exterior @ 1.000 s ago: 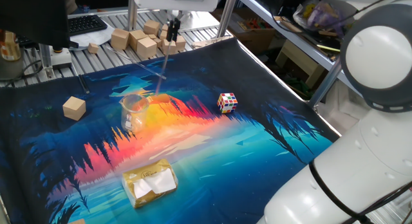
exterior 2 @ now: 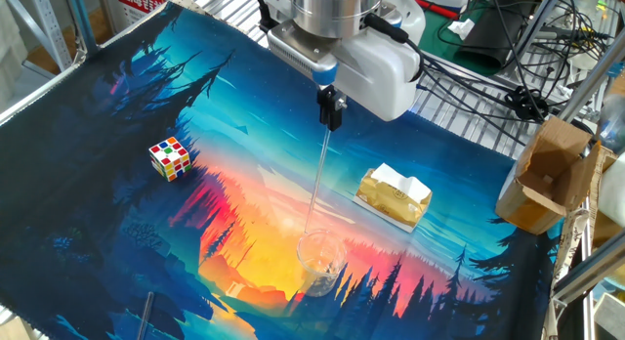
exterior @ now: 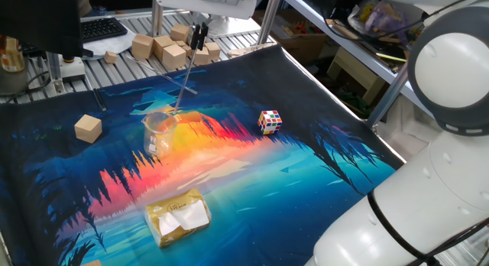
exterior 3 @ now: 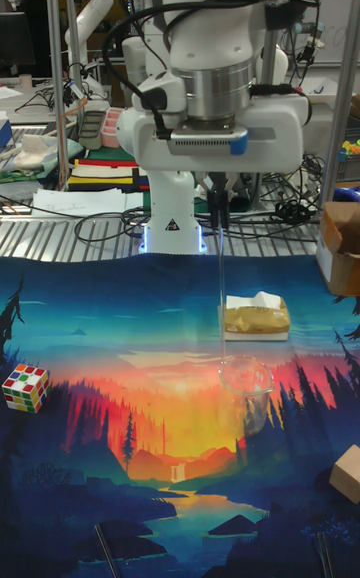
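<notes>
My gripper [exterior 2: 333, 111] is shut on a thin clear rod [exterior 2: 318, 179], which hangs down below the fingers, slightly tilted in this view. On the colourful landscape mat stands a clear glass beaker [exterior: 160, 136], open at the top. In exterior view 1 the lower end of the rod appears just beyond the beaker's rim, to its right. From exterior view 3, the rod [exterior 3: 223, 290] reaches down to the left edge of the beaker [exterior 3: 247, 376]. Whether its tip is inside, above or beside the rim I cannot tell.
A Rubik's cube [exterior: 269, 121], a gold tissue pack [exterior: 177, 218] and a wooden block [exterior: 89, 129] lie on the mat, apart from the beaker. Several wooden blocks [exterior: 175, 55] sit beyond its edge. An open cardboard box [exterior 2: 550, 174] stands at one corner.
Over the last second my gripper and the rod have shifted slightly left in exterior view 1, bringing the rod's end closer to the beaker. The beaker and other objects have stayed put.
</notes>
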